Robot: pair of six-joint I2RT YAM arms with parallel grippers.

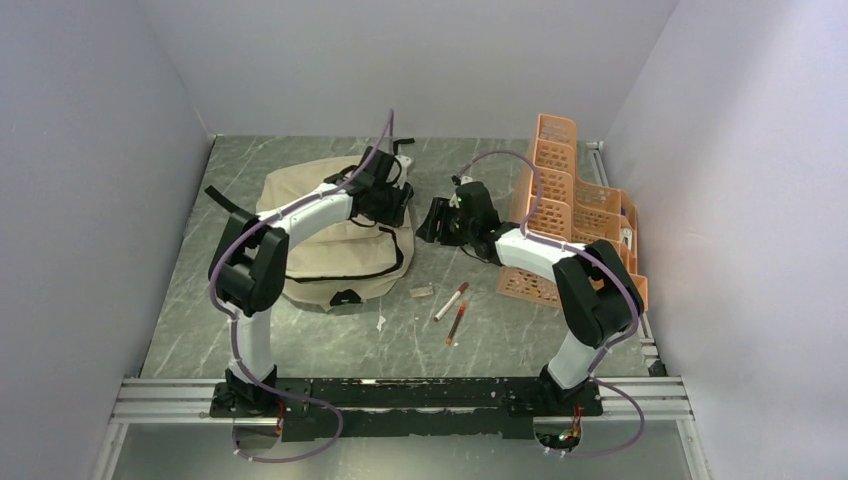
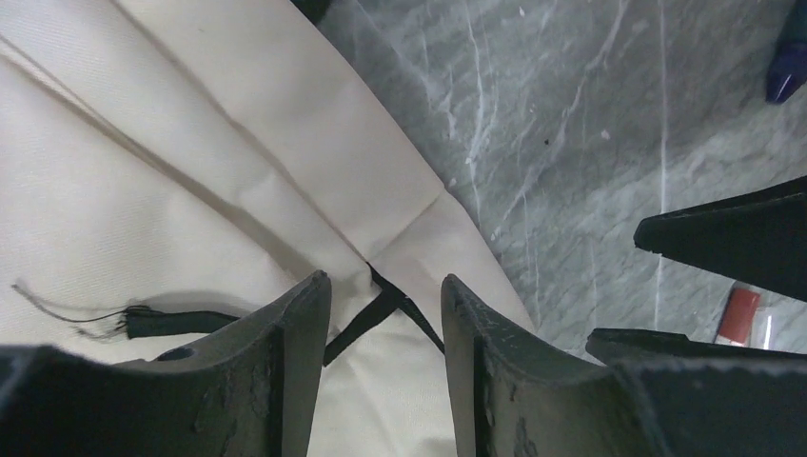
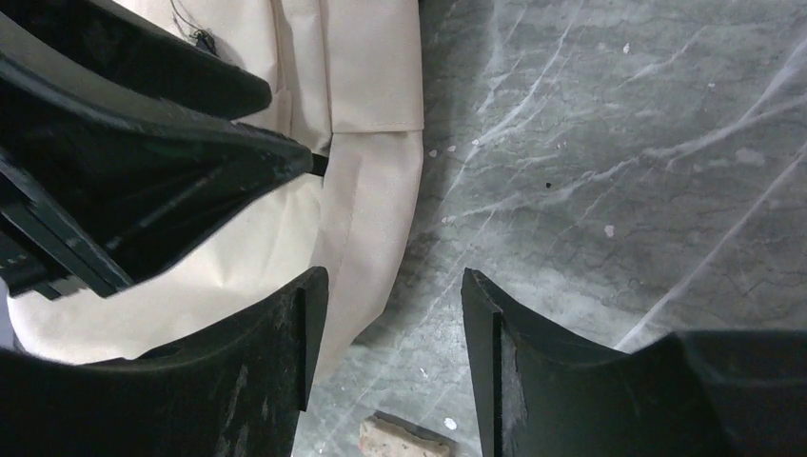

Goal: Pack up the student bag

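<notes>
The cream bag (image 1: pixel 330 250) with black zippers and straps lies flat on the left of the grey table. My left gripper (image 1: pixel 397 205) hangs open over the bag's right edge; in the left wrist view its fingertips (image 2: pixel 314 295) are above a small black tab, nothing between them. My right gripper (image 1: pixel 434 218) is just right of the bag, open, with bag edge and bare table below it in the right wrist view. A red-and-white marker (image 1: pixel 450 302), an orange-dark pen (image 1: pixel 457 322) and a small pale block (image 1: pixel 421 291) lie on the table below.
An orange plastic organizer (image 1: pixel 548 190) with several compartments stands along the right side. A dark blue object (image 2: pixel 790 67) lies beside the bag in the left wrist view. The table's front middle has free room around small scraps.
</notes>
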